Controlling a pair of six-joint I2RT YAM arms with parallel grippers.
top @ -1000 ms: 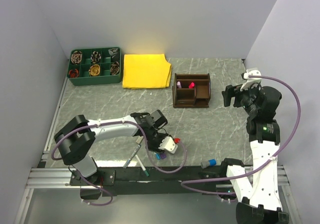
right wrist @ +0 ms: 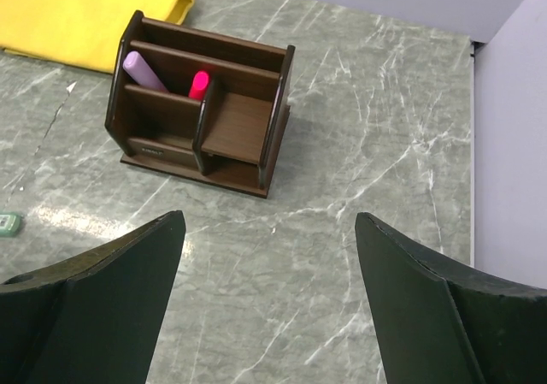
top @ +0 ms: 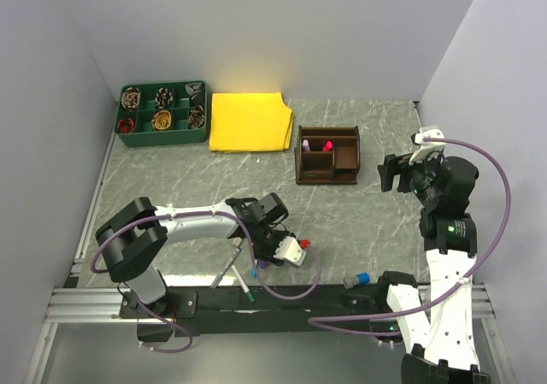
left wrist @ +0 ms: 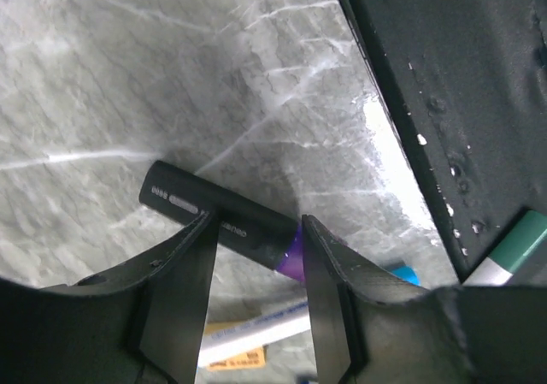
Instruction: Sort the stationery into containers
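Observation:
In the left wrist view a black stick-shaped item (left wrist: 184, 192) with a purple end lies flat on the grey marbled table. My left gripper is over it, fingers apart, its length running across the gap; I see no grip on it. A white pen (left wrist: 256, 328) and a green-ended pen (left wrist: 518, 245) lie close by. The brown wooden organizer (right wrist: 244, 126) holds a purple stick (right wrist: 144, 71) and a red-pink one (right wrist: 198, 85) in its upper left part. My right gripper hangs open and empty, right of the organizer in the top view.
A green tray (top: 141, 140) with several filled compartments and a folded yellow cloth (top: 249, 122) sit at the back. Near the front edge lies a blue-ended item (top: 362, 278). A red item (top: 303, 244) is by the left gripper. Mid-table is clear.
The left arm has shifted slightly right, still low over the pens. The right arm is almost unmoved. The organizer's contents look the same.

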